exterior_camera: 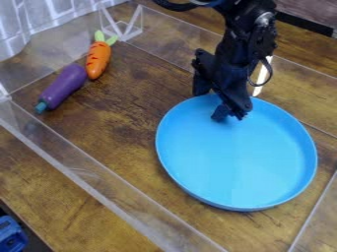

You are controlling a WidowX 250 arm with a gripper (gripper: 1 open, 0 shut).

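Note:
My black gripper (227, 98) reaches down from the top onto the back rim of a large blue plate (235, 157). Its fingertips are dark and overlap the plate's far edge, so whether they are open or shut, and what they touch, is hard to tell. A light, pale object (259, 79) is partly visible behind the gripper to the right.
An orange toy carrot (98, 59) and a purple toy eggplant (62, 87) lie at the upper left. Bare wooden table (105, 148) fills the middle left. A blue object (8, 235) shows at the bottom-left corner.

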